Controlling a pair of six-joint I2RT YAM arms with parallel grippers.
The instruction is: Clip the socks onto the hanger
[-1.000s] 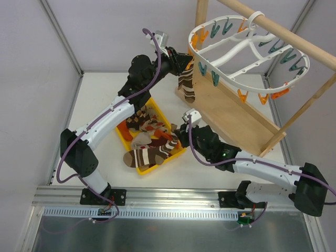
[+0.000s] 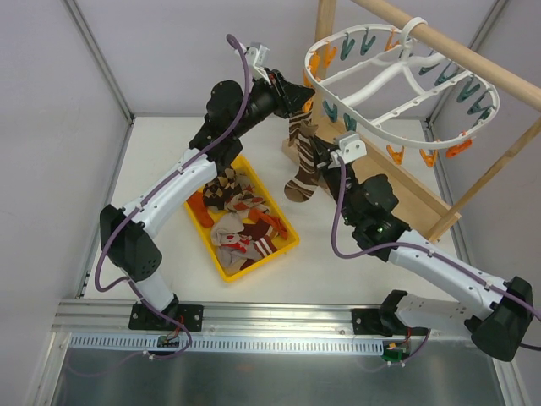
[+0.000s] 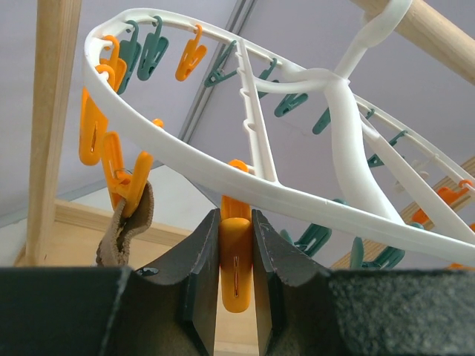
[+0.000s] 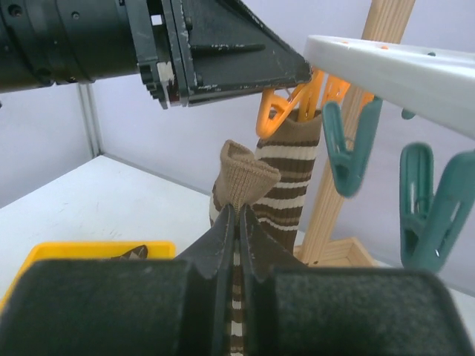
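Note:
My left gripper is shut on an orange clip (image 3: 236, 278) that hangs from the white hanger's rim (image 3: 185, 152). Seen from the right wrist, that clip's prongs (image 4: 276, 115) look spread apart, with no cloth between them. My right gripper pinches the cuff of a brown-and-cream striped sock (image 4: 243, 174), just below and in front of this clip. The rest of the sock (image 2: 303, 179) dangles down. Behind it a matching striped sock (image 4: 286, 189) hangs from the hanger; its cuff (image 3: 130, 226) sits in a neighbouring orange clip (image 3: 119, 174).
A yellow bin (image 2: 283, 245) with several socks stands on the table left of the right arm. Empty green clips (image 4: 349, 148) hang close to the right gripper. Wooden posts (image 2: 325, 21) and a rod (image 2: 461, 51) support the hanger.
My right gripper has risen up and away from the bin, carrying the striped sock to beneath the left gripper. The sock now hangs straight down. The left arm has barely moved.

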